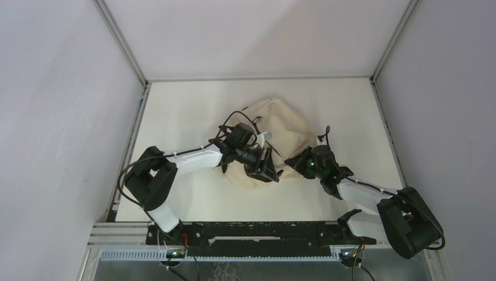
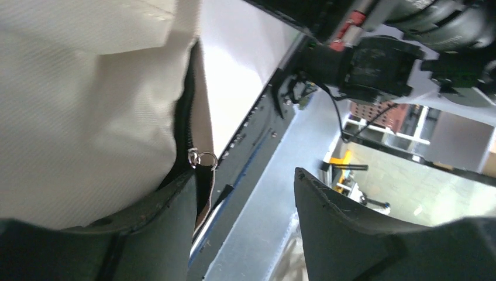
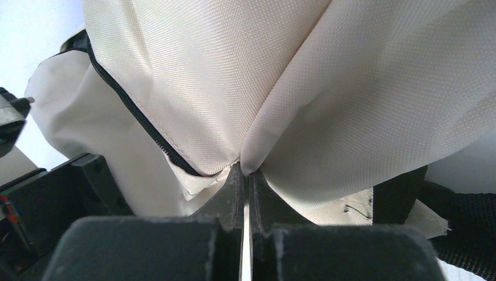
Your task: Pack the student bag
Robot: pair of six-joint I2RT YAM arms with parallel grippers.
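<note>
The cream bag (image 1: 279, 124) lies in the middle of the table, its fabric folded and rumpled. In the right wrist view my right gripper is shut on a pinched fold of the bag (image 3: 222, 70). My left gripper is part open at the bag's near side, with a gap between its fingers. Beside its left finger (image 2: 186, 202), a silver zipper ring (image 2: 203, 159) hangs on the black zipper (image 2: 182, 117). Whether the finger touches the ring I cannot tell. The left forearm hides part of the bag from above.
A black strap (image 3: 468, 222) shows at the lower right of the right wrist view. The two grippers are close together over the bag's near edge. White table (image 1: 175, 111) is clear around the bag, with walls at the sides and back.
</note>
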